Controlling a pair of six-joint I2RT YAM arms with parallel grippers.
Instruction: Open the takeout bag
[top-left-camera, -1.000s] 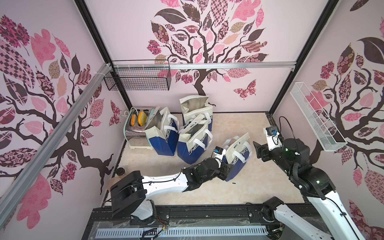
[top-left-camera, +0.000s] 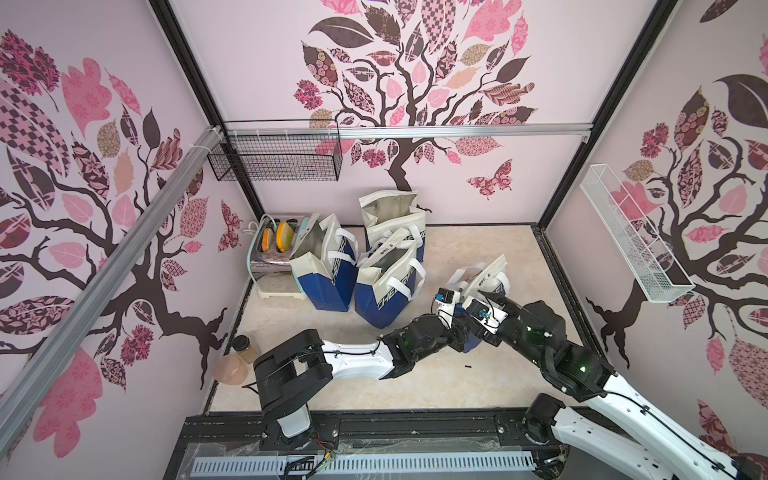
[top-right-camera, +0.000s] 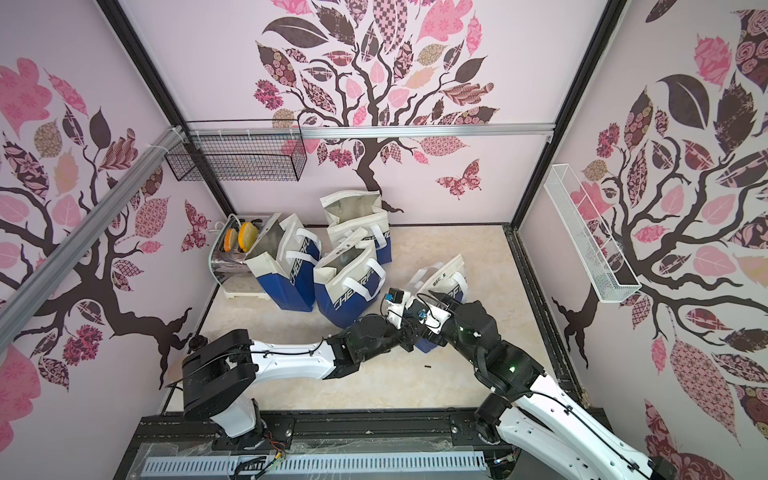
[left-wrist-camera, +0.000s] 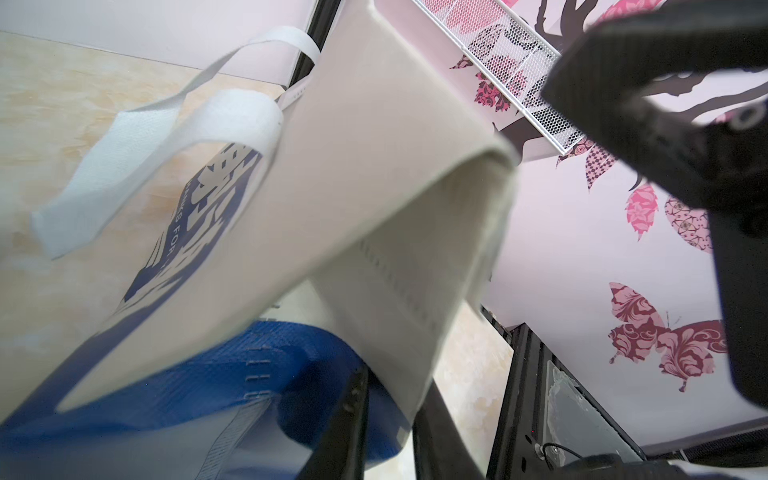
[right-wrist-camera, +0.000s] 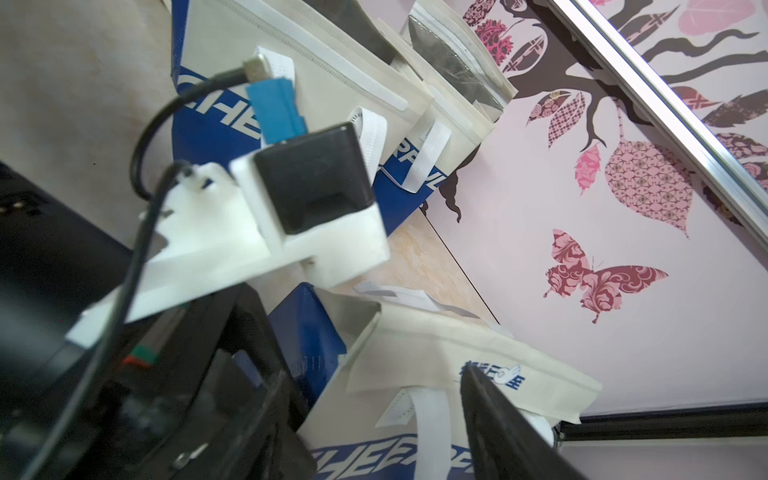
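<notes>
A blue and cream takeout bag (top-left-camera: 488, 276) stands at the right of the table, its folded flap (left-wrist-camera: 376, 136) filling much of the left wrist view. My left gripper (top-left-camera: 456, 328) is at the bag's near end; low in its wrist view its dark fingers meet the flap's lower corner, and how far apart they are is hard to tell. My right gripper is open over the bag (right-wrist-camera: 448, 344), fingers either side of its printed front and strap, close to the left gripper. In both top views the two grippers crowd together, partly hiding the bag.
Several more bags (top-left-camera: 324, 276) stand at the back left beside a rack (top-left-camera: 272, 256) with yellow items. A jar (top-left-camera: 240, 352) is at the front left. A white wire basket (top-left-camera: 636, 232) hangs on the right wall. The back right of the table is clear.
My right arm has swung left and down onto the bag, beside the left gripper. The left arm moved slightly right, and the bag's top has shifted right.
</notes>
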